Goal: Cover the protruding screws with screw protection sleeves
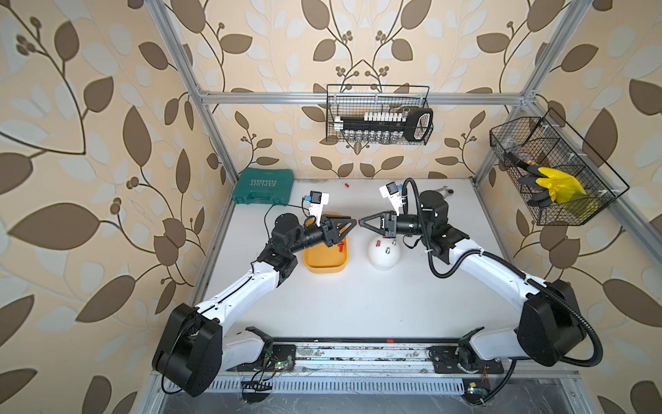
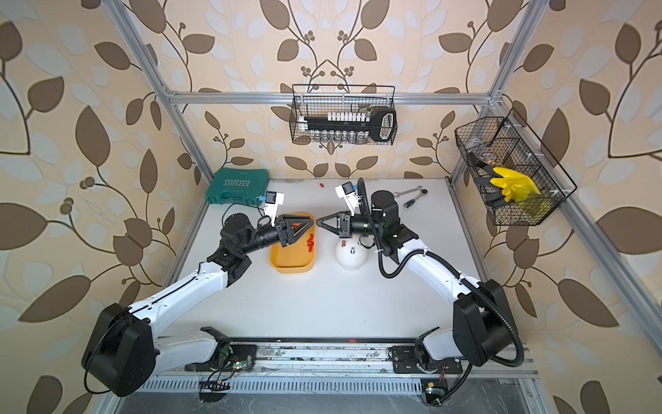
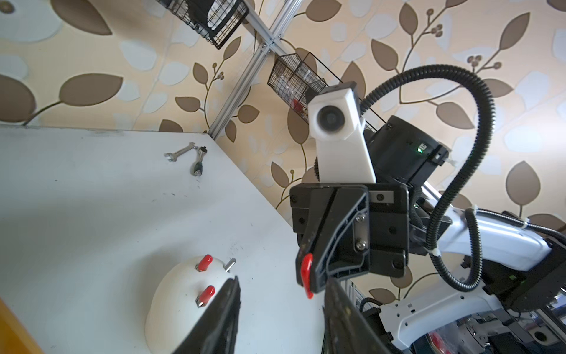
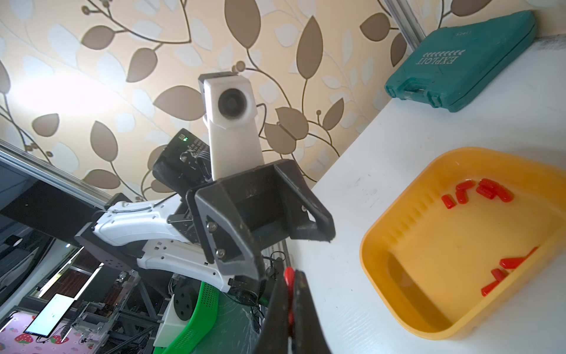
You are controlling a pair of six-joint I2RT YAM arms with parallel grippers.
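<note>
My right gripper (image 1: 360, 222) is shut on a red sleeve (image 3: 306, 274) at its fingertips, raised beside the white dome (image 3: 174, 312). My left gripper stands open, facing the right one's tip, a short gap apart, with nothing gripped. On the dome, two screws wear red sleeves (image 3: 205, 295) and a metal screw (image 3: 229, 265) is bare. The orange tray (image 4: 454, 247) holds several red sleeves (image 4: 495, 187).
A green case (image 1: 263, 186) lies at the back left, wrenches (image 3: 179, 153) at the back right. A small red piece (image 1: 347, 185) lies near the back edge. Wire baskets (image 1: 379, 114) hang on the frame. The front of the table is clear.
</note>
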